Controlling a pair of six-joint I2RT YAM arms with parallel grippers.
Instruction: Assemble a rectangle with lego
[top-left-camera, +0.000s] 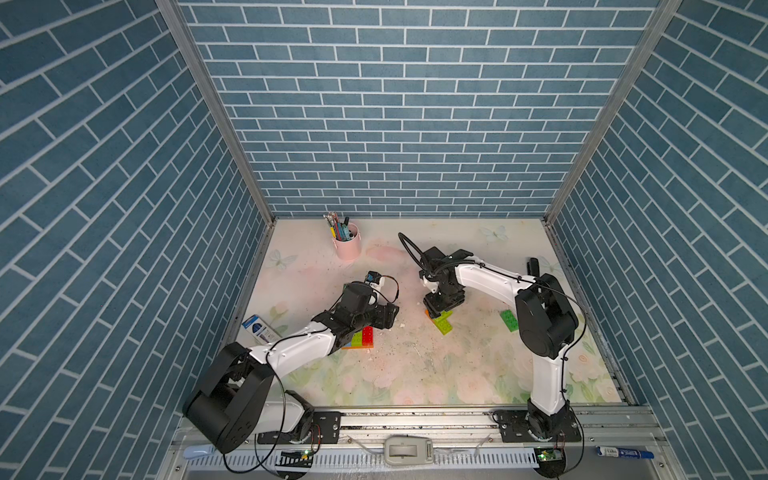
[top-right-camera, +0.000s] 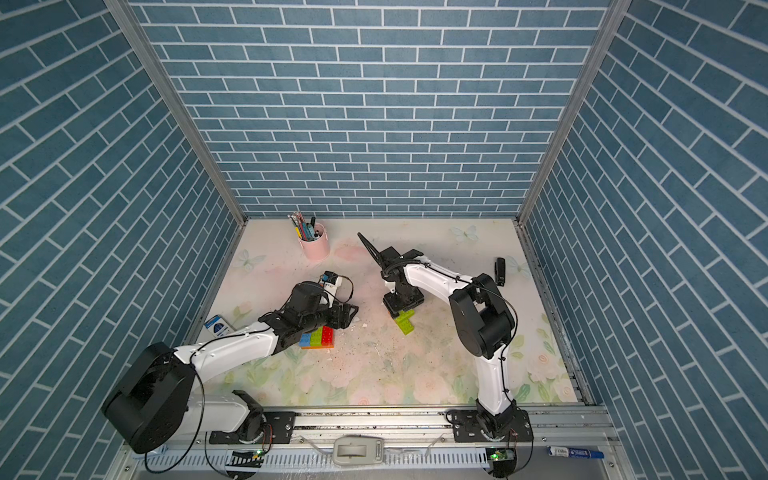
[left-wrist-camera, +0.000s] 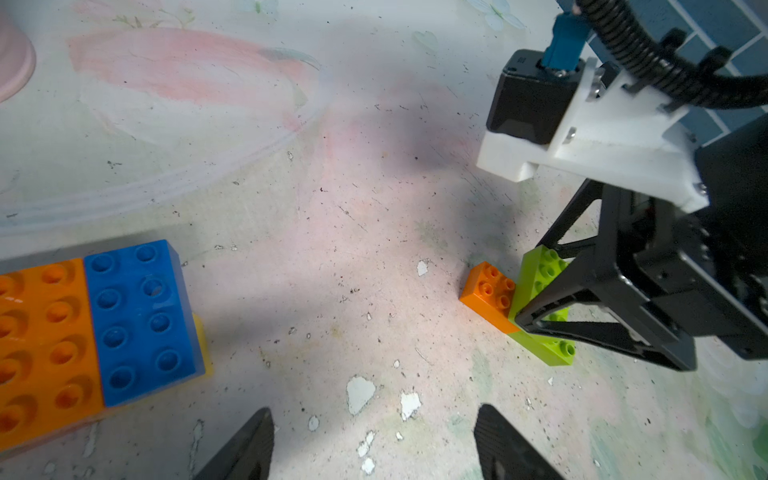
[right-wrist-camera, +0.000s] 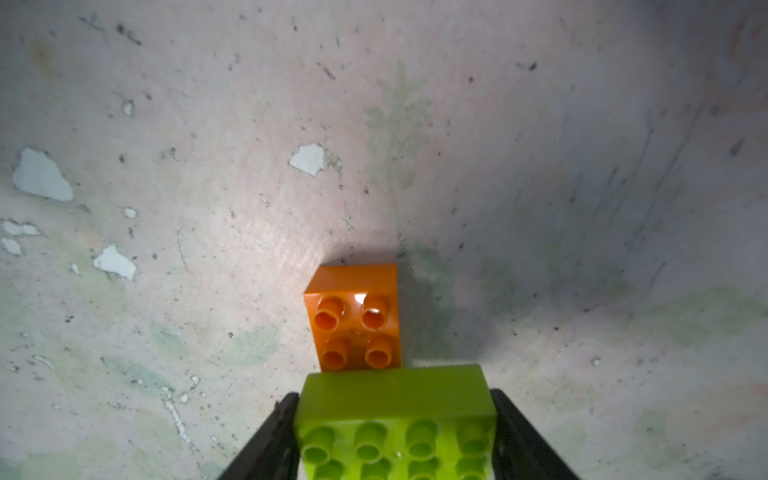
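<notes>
My right gripper is shut on a lime green brick (right-wrist-camera: 392, 392), its fingers at the brick's two ends. Just beyond that brick shows an orange brick (right-wrist-camera: 356, 320). In the left wrist view the held lime brick (left-wrist-camera: 528, 280) lies across a row made of the orange brick (left-wrist-camera: 489, 288) and another lime brick (left-wrist-camera: 548, 349); whether it is pressed down cannot be told. My left gripper is open and empty, above bare table. Left of it lies a brick block with orange (left-wrist-camera: 56, 312) and blue (left-wrist-camera: 140, 320) parts.
Red bricks (top-right-camera: 328, 336) show in the block partly hidden under my left arm. A green brick (top-left-camera: 509, 321) lies to the right. A pink pen cup (top-left-camera: 348, 242) stands at the back left, a black object (top-left-camera: 533, 266) at the right. The front middle is clear.
</notes>
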